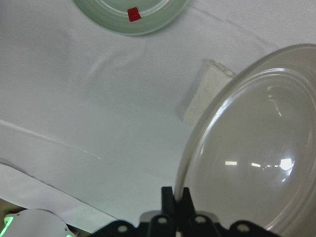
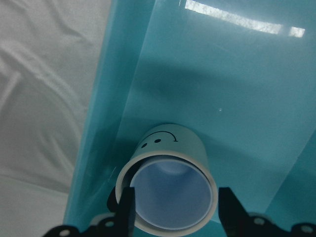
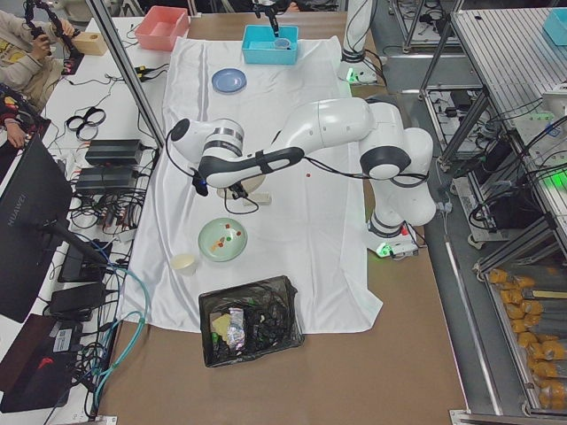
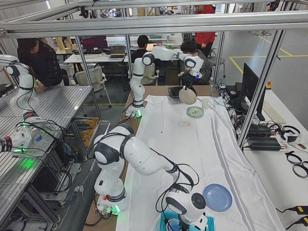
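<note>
A cream plate [image 4: 187,96] is held at its rim by my left gripper, shut on it above the white cloth. Below lie a small pale block [image 1: 207,89] and a green plate [image 3: 222,239] with small coloured bits on it. My right gripper stands open inside the teal bin [image 3: 270,55], its fingers above a pale cup [image 2: 173,136] with a smiley face and a blue cup [image 2: 170,192] nested in it.
A blue plate [image 4: 217,197] lies near the teal bin. A cream cup [image 3: 183,264] stands beside the green plate. A black-lined bin [image 3: 266,341] holding rubbish sits at the cloth's edge.
</note>
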